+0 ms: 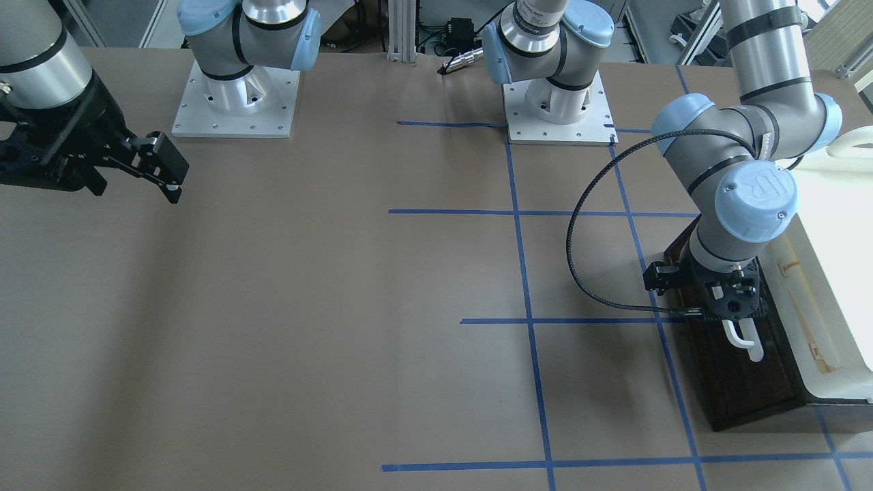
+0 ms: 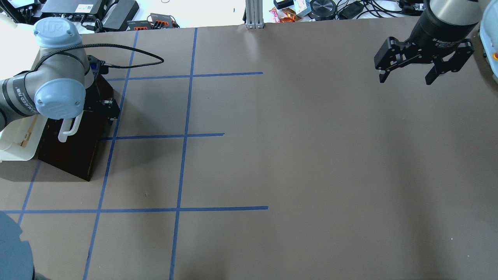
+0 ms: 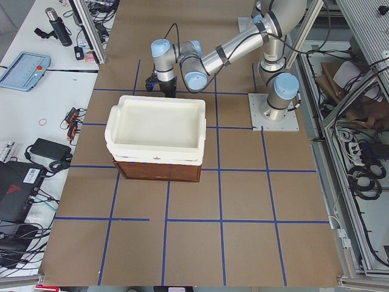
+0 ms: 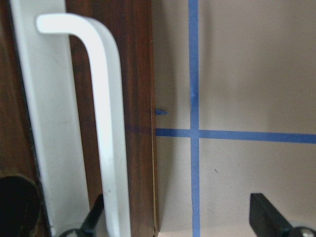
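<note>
A dark wooden box [image 1: 736, 393] with a white liner [image 3: 155, 131] stands on the taped floor. On its dark side is a white handle [image 4: 107, 113], also seen in the top view [image 2: 65, 133]. My gripper [image 1: 704, 282] hangs low over that side at the handle. In the wrist view my gripper stands open, one finger beside the lower part of the handle, the other over the floor to the right.
Other arms stand at the back and at the left of the front view, one with a black gripper [image 1: 123, 164]. The floor [image 1: 344, 286] between is clear. A black cable loops beside my wrist.
</note>
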